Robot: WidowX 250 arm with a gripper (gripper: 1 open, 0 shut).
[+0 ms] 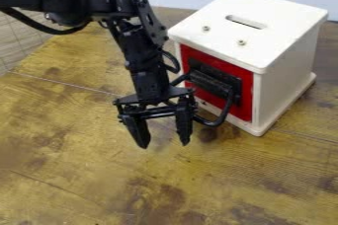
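Observation:
My black gripper (161, 130) hangs pointing down over the wooden table, left of and in front of a white box (284, 81). Its two fingers stand apart, with nothing seen between them. The box has a red front panel (242, 116) with a black fitting on it, partly behind my arm and cable, and a slot in its top.
The wooden table (93, 180) is clear at the front and left. A tiled surface lies beyond its far left edge. A pale wall stands behind the box.

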